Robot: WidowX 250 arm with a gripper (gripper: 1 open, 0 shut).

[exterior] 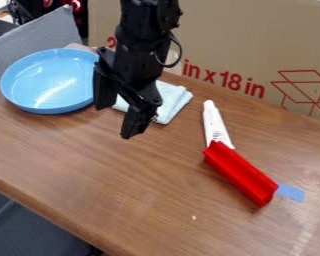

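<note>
My black gripper (119,108) hangs open over the wooden table (136,190), just right of a light blue plate (52,78) at the left. A folded pale cloth (171,100) lies behind the gripper, partly hidden by it. To the right, a white tube (214,124) and a red box lie on the table, apart from the gripper. I see nothing held between the fingers.
A cardboard box (256,55) stands along the back. A grey fabric item (23,42) sits at the back left. Blue tape (290,192) lies by the red box. The front middle of the table is clear.
</note>
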